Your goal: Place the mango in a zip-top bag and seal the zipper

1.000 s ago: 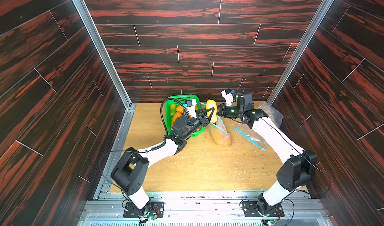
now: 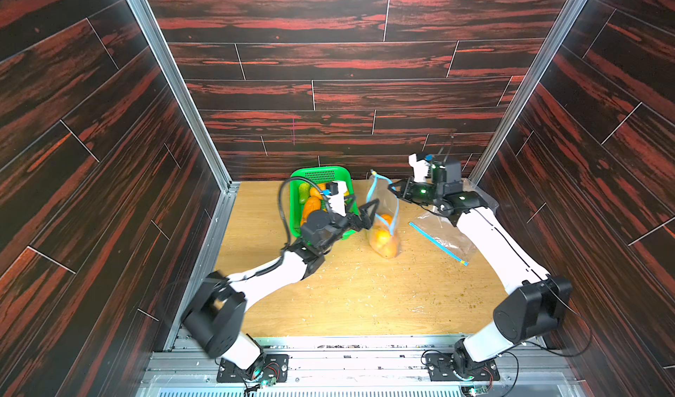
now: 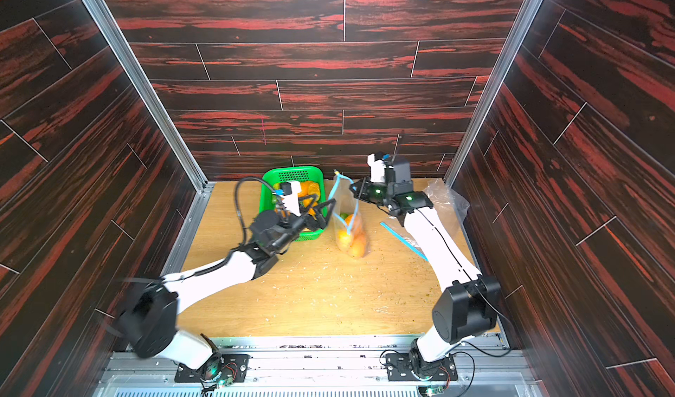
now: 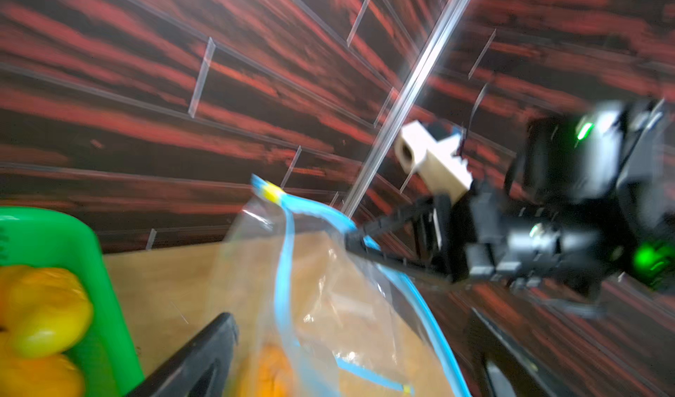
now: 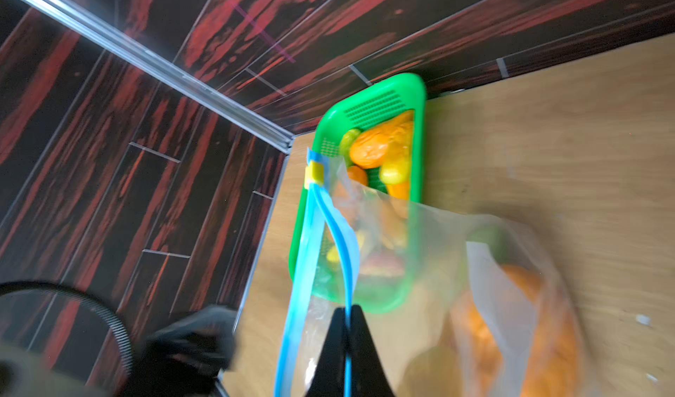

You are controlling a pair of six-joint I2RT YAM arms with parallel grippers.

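Note:
The clear zip top bag (image 5: pixel 436 235) stands upright with its blue-zippered mouth parted. My right gripper is shut on one side of the blue zipper rim, as the left wrist view also shows. Yellow-orange mangoes (image 2: pixel 383 239) sit in the bottom of the bag, seen through the plastic. In the top left view my left gripper (image 2: pixel 371 213) is just left of the bag mouth. Its fingers (image 4: pixel 207 362) are spread wide and empty, with the bag's rim seen between and beyond them.
A green basket (image 3: pixel 267 199) with several fruits stands left of the bag, behind my left arm. Another clear bag with a blue zipper strip (image 2: pixel 439 242) lies flat to the right. The front of the table (image 2: pixel 365 305) is clear.
The yellow mango held by my left gripper has left it and is now down in the bag. That gripper has opened. My right gripper has moved slightly right, and the bag mouth shows wider.

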